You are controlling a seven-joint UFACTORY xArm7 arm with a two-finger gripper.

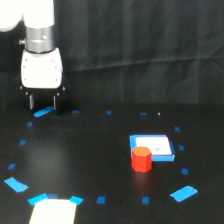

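At the upper left, my gripper (43, 102) hangs pointing down, its two thin fingers spread apart with nothing visible between them. Right of centre lies a flat square (166, 146) with a blue border and a white middle. A small red block (141, 160) with an angular outline stands at its front left, covering part of the front border in this view. Whether the block rests on the square or just in front of it, I cannot tell. A wide gap separates the gripper from both.
A pale cream square (53, 212) lies at the front left, cut off by the frame edge. Blue tape pieces (184, 193) and small blue marks dot the black table. Dark cloth (140, 50) hangs behind. The middle of the table is largely clear.
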